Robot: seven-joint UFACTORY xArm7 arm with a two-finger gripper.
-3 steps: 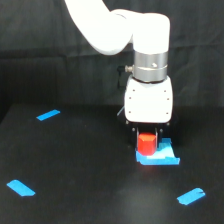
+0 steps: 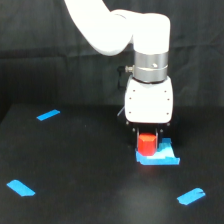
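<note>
A red block (image 2: 147, 145) is in the camera view, right of the middle, over a light blue patch (image 2: 168, 155) on the dark table. My white gripper (image 2: 148, 132) points straight down from the arm, directly above the block. Its dark fingers are around the block's upper part and are hard to make out against the dark background. Whether they touch the block or stand apart from it does not show. The block's underside and its contact with the patch are unclear.
Blue tape strips mark the dark table: one at the far left (image 2: 49, 115), one at the near left (image 2: 20, 188) and one at the near right (image 2: 191, 196). The table left of the gripper is bare. A dark curtain (image 2: 50, 75) hangs behind.
</note>
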